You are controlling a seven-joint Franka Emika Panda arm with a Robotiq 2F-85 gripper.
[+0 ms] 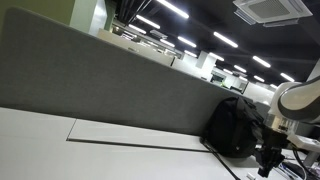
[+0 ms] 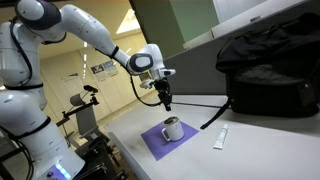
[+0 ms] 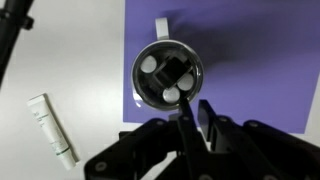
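A metal mug [image 3: 167, 74] with a handle stands upright on a purple sheet [image 3: 245, 85]. Inside it, the wrist view shows a black block [image 3: 174, 72] among several pale round pieces [image 3: 171, 95]. Above the mug in the second exterior view hangs my gripper [image 2: 166, 104], clear of its rim. Its two dark fingertips [image 3: 194, 108] are a small gap apart near the mug's edge, with nothing visible between them. The mug's contents are hidden in the second exterior view.
A white tube [image 2: 221, 136] lies on the white table to the right of the sheet. Behind it sits a black backpack [image 2: 275, 75] against the grey partition [image 1: 110, 85]. Bare table surrounds the sheet on its right and front.
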